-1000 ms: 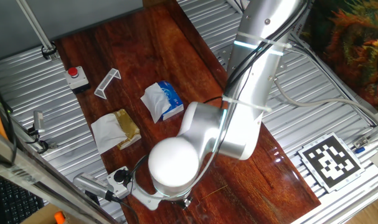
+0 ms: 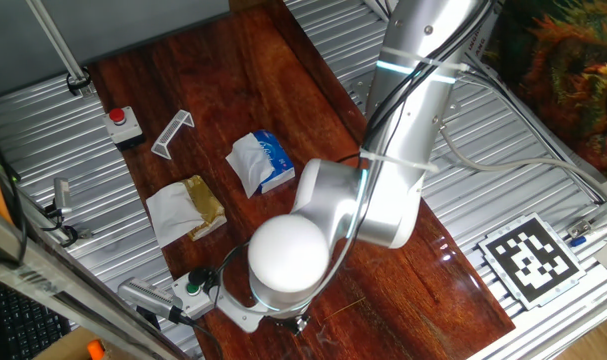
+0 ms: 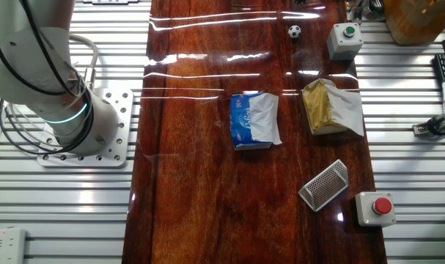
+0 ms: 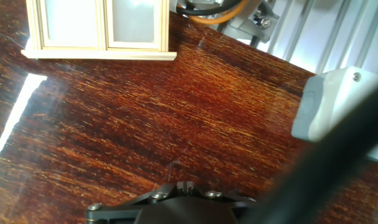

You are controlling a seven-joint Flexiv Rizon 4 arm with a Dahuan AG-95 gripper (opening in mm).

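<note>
At the bottom of the wrist view my gripper has its fingertips together, with nothing showing between them. Bare wood lies ahead of it. In exterior view 1 the arm's wrist hides the gripper from above. A blue-and-white tissue pack and a gold-and-white one lie on the brown wooden table. Near them rests a white perforated piece. A small black-and-white ball sits towards the top of exterior view 2. The wrist view also holds a pale wooden frame with two panes.
A green-button box and a red-button box stand at the table's edge. A pale box and a blurred dark cable occupy the wrist view's right side. The table's middle has free room in exterior view 2.
Over the last second, the arm's wrist shifted slightly right and up in exterior view 1, uncovering the green button. The table items have stayed put.
</note>
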